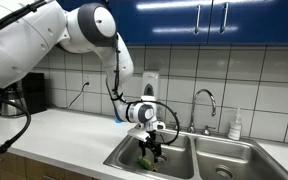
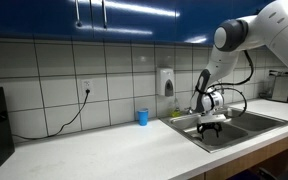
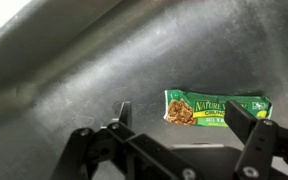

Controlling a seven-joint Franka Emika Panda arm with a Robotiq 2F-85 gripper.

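Note:
A green granola bar in its wrapper [image 3: 217, 108] lies flat on the grey metal sink floor in the wrist view, right of centre. My gripper is above it and open, its two fingers wide apart with nothing between them. The wrapper's right end passes behind the right finger [image 3: 240, 120]. In exterior view 1 the gripper [image 1: 150, 150] points down into the left basin [image 1: 174, 159], with a bit of the green wrapper [image 1: 144, 163] showing beside it. Exterior view 2 shows the gripper [image 2: 210, 131] low over the sink, the bar hidden there.
A tall faucet [image 1: 212, 105] and a soap bottle [image 1: 236, 125] stand behind the sink. Along the back wall are a blue cup [image 2: 143, 117] and a white dispenser [image 2: 164, 80]. The white counter [image 2: 94, 157] beside the sink is mostly clear.

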